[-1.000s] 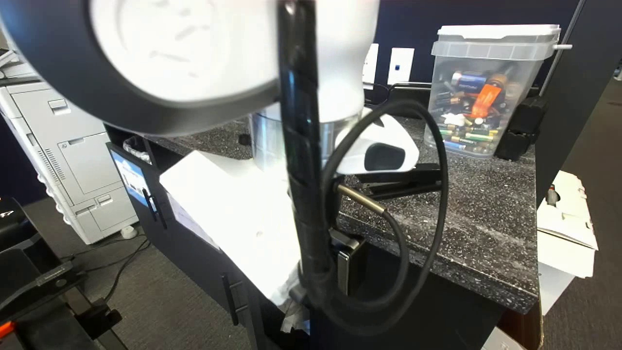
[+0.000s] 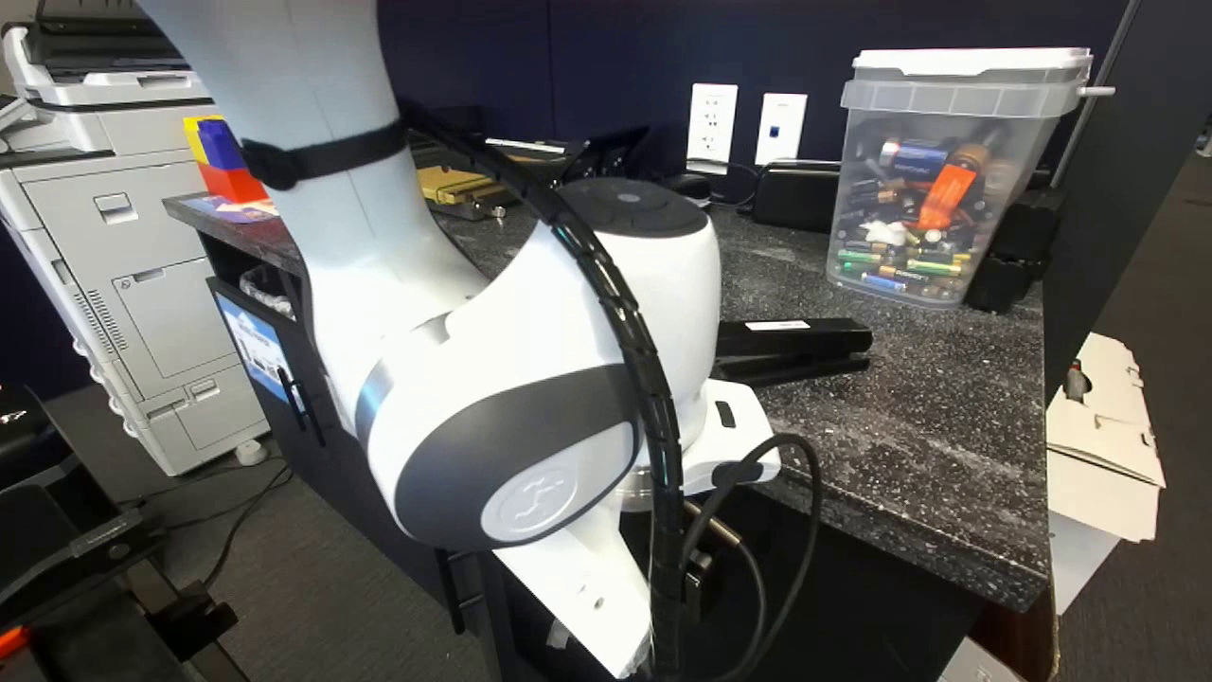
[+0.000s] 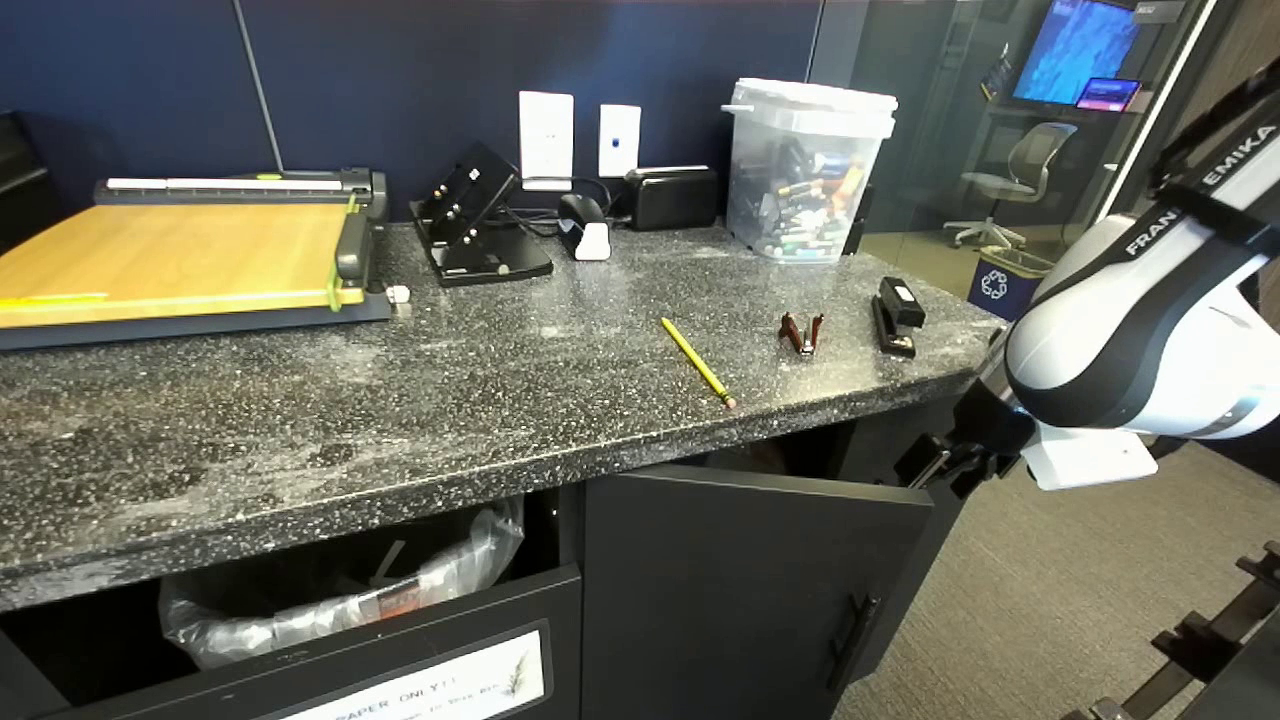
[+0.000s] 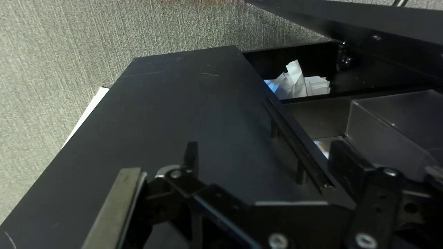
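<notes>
A dark cabinet door (image 3: 744, 564) stands ajar under the counter, its black bar handle (image 3: 854, 642) near the free edge. My gripper (image 3: 942, 466) is by the door's upper right corner, below counter height. In the wrist view, the door (image 4: 199, 112) fills the middle and its handle (image 4: 297, 145) appears between my spread fingers, nearer the right one. The gripper is open and holds nothing. How far the handle lies from the fingertips, I cannot tell. My arm hides the gripper in exterior view 1.
On the counter (image 3: 480, 360) lie a yellow pencil (image 3: 696, 360), a staple remover (image 3: 801, 334) and a stapler (image 3: 896, 317). A clear bucket of batteries (image 3: 806, 174) stands behind. Left of the door is a bin drawer (image 3: 456, 660). Carpet (image 3: 1020, 576) is free at right.
In exterior view 1 my arm has shifted: its white hand is lower and farther right, and the large round joint has come down from the upper left to the middle.
</notes>
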